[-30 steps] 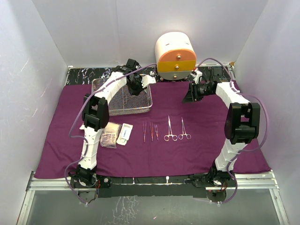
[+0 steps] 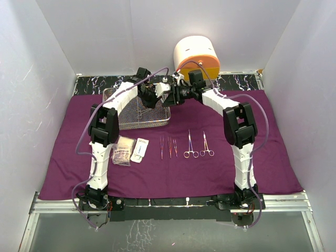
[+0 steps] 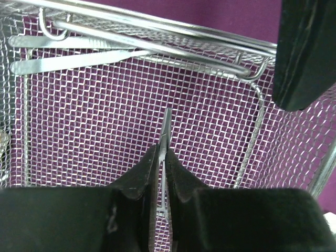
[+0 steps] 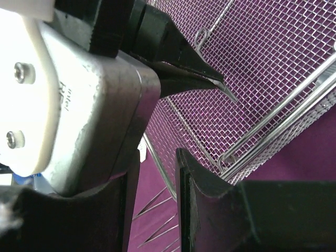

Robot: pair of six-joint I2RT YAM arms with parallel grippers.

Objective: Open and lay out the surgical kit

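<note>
A wire mesh tray (image 2: 142, 123) lies at the back left of the purple cloth. My left gripper is down inside it at a ringed metal instrument (image 3: 166, 123), whose tip shows beyond the fingertips; its fingers are close together. My right gripper is open at the tray's right end, right beside the left gripper, with nothing seen between its fingers. Two flat metal handles (image 3: 68, 63) lie along one side of the tray. Tweezers (image 2: 169, 148) and two scissor-like instruments (image 2: 189, 149) lie in a row on the cloth.
A packet (image 2: 122, 152) and white packs (image 2: 139, 149) lie in front of the tray. A white cabinet with orange drawers (image 2: 195, 52) stands at the back, behind the right arm. The cloth's front and right side have free room.
My right arm has moved left from the right side of the cloth to the tray, close to the left gripper. The left arm has shifted only slightly.
</note>
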